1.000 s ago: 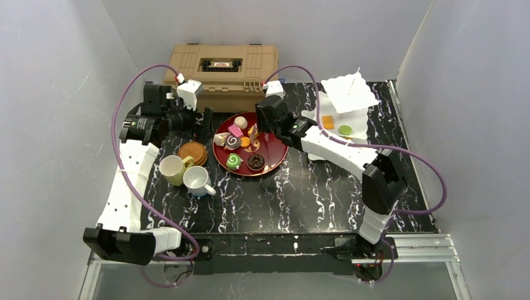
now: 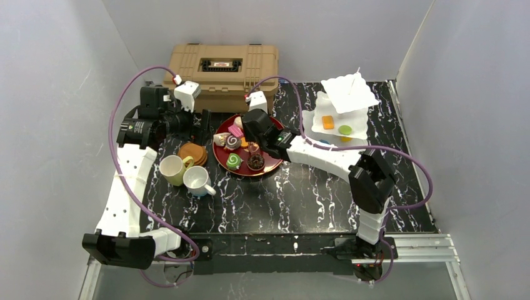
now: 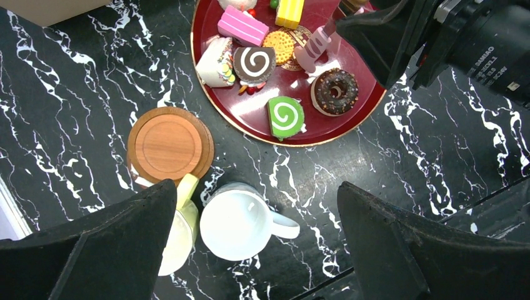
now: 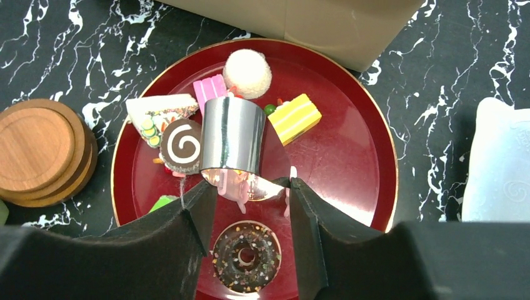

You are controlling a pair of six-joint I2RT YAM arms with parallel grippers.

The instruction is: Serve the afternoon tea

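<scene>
My right gripper is shut on a shiny metal server, with pinkish pieces under it, above the red tray. The tray holds a chocolate donut, a white ball, a yellow cake, a brown swirl roll, a green roll and other sweets. My left gripper stands open over a white mug and a green mug, left of the tray.
Wooden coasters lie left of the tray. A tan case stands at the back. White scalloped plates sit at the right. The front middle of the table is clear.
My right gripper has moved leftward over the tray, toward its middle. The left arm has shifted slightly to the left and toward the front.
</scene>
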